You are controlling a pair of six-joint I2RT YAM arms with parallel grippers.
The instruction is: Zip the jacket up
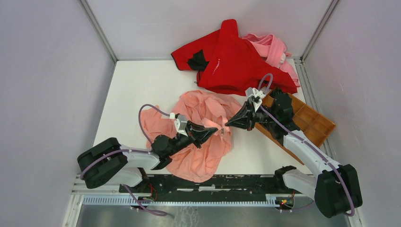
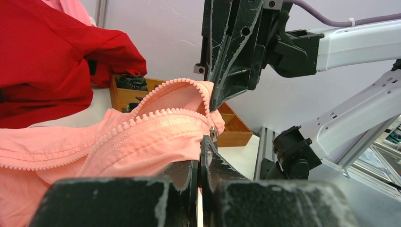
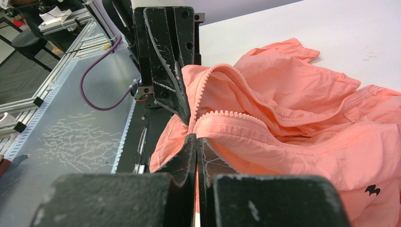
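The salmon-pink jacket (image 1: 196, 163) lies crumpled mid-table, its two toothed zipper edges raised at the right. My left gripper (image 1: 217, 129) is shut on the lower front corner of one zipper edge (image 2: 156, 116). A small silver zipper piece (image 2: 213, 134) shows just beyond its fingertips. Close by, my right gripper (image 1: 227, 124) is shut, with thin cloth of the other zipper edge (image 3: 201, 92) at its tips. Both edges come together between the two grippers. Further back the zipper teeth (image 3: 302, 124) run apart. Whether the pin sits inside the slider is too small to tell.
A red jacket (image 1: 236, 61) and a pink garment (image 1: 272, 47) lie at the back. To the right, partly under my right arm, stands a wooden box (image 1: 307, 123). White table (image 1: 137, 85) is bare at the back left.
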